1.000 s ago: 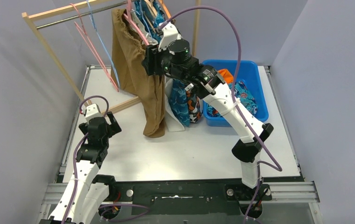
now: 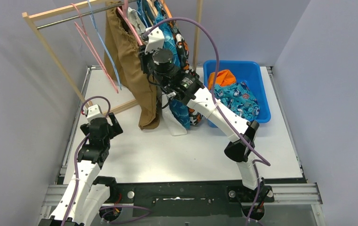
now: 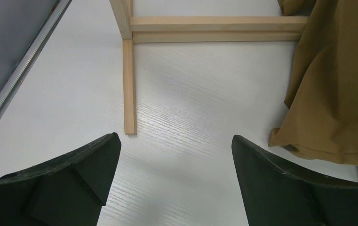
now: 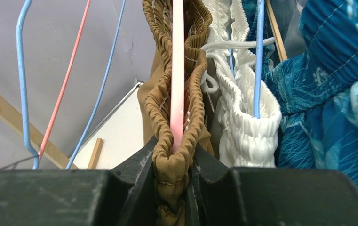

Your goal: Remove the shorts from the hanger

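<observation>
Brown shorts (image 2: 129, 70) hang from the rail at the left of the other clothes, their hem low over the table. A pink hanger (image 4: 178, 80) runs down inside their gathered waistband, its lower end still within the cloth. My right gripper is shut on the near end of the waistband, the brown cloth pinched between its dark fingers. In the left wrist view the lower part of the shorts (image 3: 339, 103) shows at the right. My left gripper stands open and empty, low at the left of the table.
Empty pink (image 2: 90, 47) and blue hangers (image 2: 102, 40) dangle at the rail's left. White shorts (image 4: 250, 113) and blue patterned ones (image 4: 327, 89) hang close to the right. A blue bin (image 2: 265, 101) holds clothes. The table's front is clear.
My right arm has moved left and slightly away toward the rail, and the brown shorts' waist has shifted left with it. The left arm has stayed put.
</observation>
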